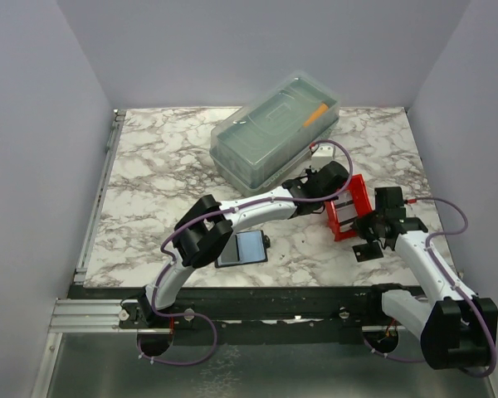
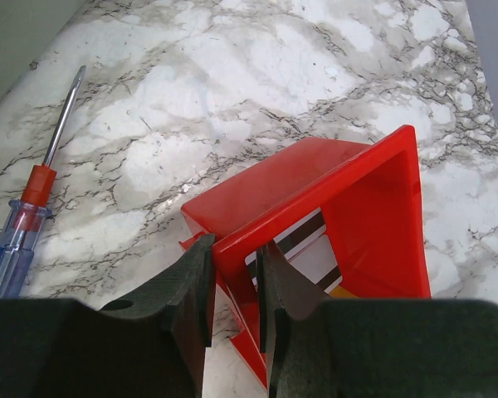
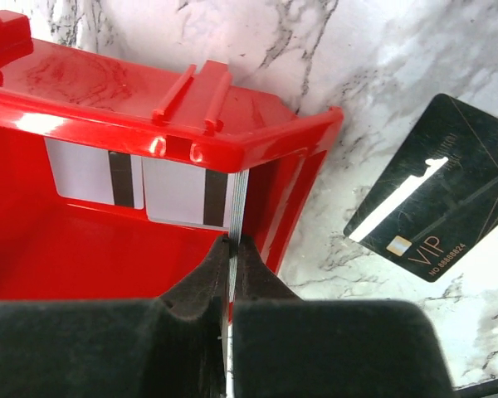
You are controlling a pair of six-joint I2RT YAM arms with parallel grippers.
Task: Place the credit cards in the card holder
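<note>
The red card holder (image 1: 359, 196) stands tilted on the marble table at right. My left gripper is shut on one of its rim walls. In the right wrist view, my right gripper is shut on a thin stack of cards, seen edge-on. That stack's upper end meets the holder's rim near one corner; how far it reaches inside cannot be told. Two whitish cards with dark stripes, one of them a white card (image 3: 183, 191), lie inside the holder. A black VIP card (image 3: 440, 186) lies flat on the table beside it.
A large clear lidded box (image 1: 274, 128) stands behind the left arm. A screwdriver (image 2: 23, 228) lies left of the holder. A small blue-and-grey item (image 1: 251, 247) rests near the front edge. The table's left side is clear.
</note>
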